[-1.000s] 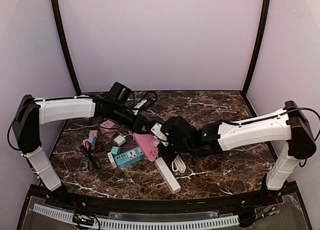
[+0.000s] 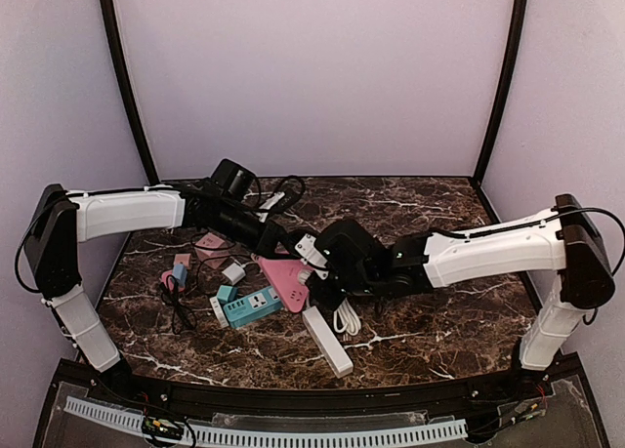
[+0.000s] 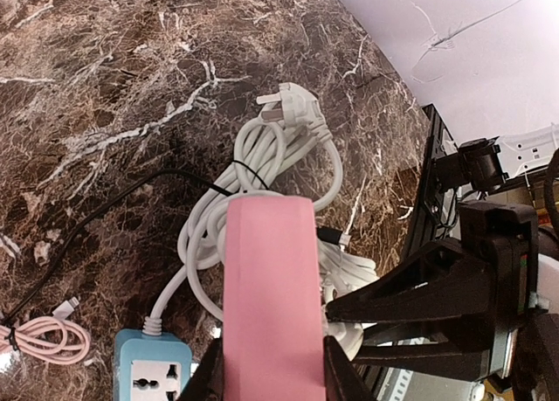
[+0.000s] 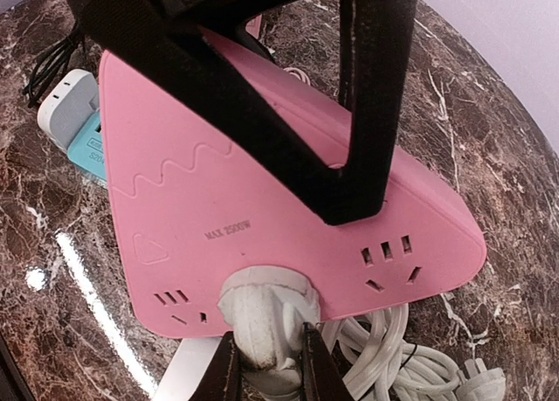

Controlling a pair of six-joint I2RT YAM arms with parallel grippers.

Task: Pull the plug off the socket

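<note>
A pink triangular socket [image 4: 210,183] is held up off the table, with my left gripper shut on it from above. Its narrow edge faces the left wrist camera. On the socket's face, low between two sets of holes, sits a white plug [image 4: 262,309]. My right gripper is shut on the plug's outer end. The plug's base looks to be against the pink face; its pins are hidden. In the top view both grippers meet near the middle, and the right arm partly covers the plug.
A blue power strip [image 2: 252,306] and small blocks lie to the left. A long white strip [image 2: 327,341] lies in front. Coiled white cable [image 3: 249,156] with its own plug [image 3: 295,106] rests below the grippers. The table's right side is clear.
The right arm has shifted slightly. The pink socket has tilted or moved a little with it. The left arm stays almost still.
</note>
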